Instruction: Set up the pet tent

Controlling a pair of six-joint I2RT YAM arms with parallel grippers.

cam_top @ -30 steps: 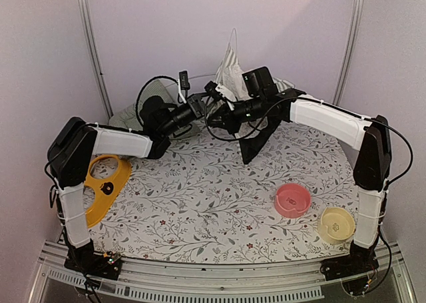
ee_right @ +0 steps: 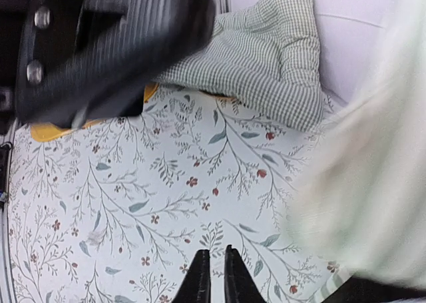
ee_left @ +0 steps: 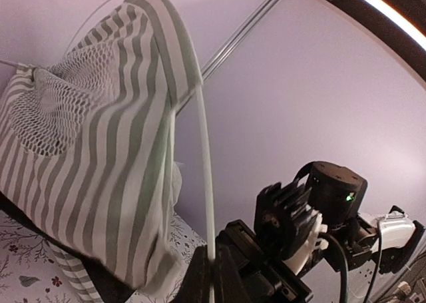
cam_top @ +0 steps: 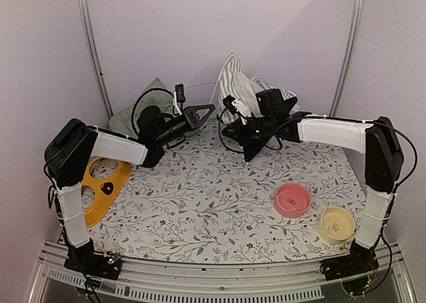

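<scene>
The striped pet tent (cam_top: 234,83), white and grey-green with a mesh panel (ee_left: 73,83), stands half-raised at the back centre. A thin pale pole (ee_left: 206,163) runs out of its fabric edge down to my left gripper, which is shut on it. Just right of there in the top view, my right gripper (cam_top: 229,124) is beside the fabric. In the right wrist view its fingertips (ee_right: 201,258) stand slightly open, nothing visible between them; blurred tent fabric (ee_right: 373,196) hangs to their right. A dark panel (cam_top: 256,150) shows under the tent.
A grey-green checked cushion (cam_top: 126,121) leans at the back left. A yellow holed piece (cam_top: 95,210) lies front left; a pink bowl (cam_top: 293,200) and a cream bowl (cam_top: 336,224) sit at the right. The floral floor's middle is clear.
My right gripper has moved right and slightly down, away from the left one. The tent's top has lowered and bunched, and bare pole now shows near my left gripper, which moved slightly left.
</scene>
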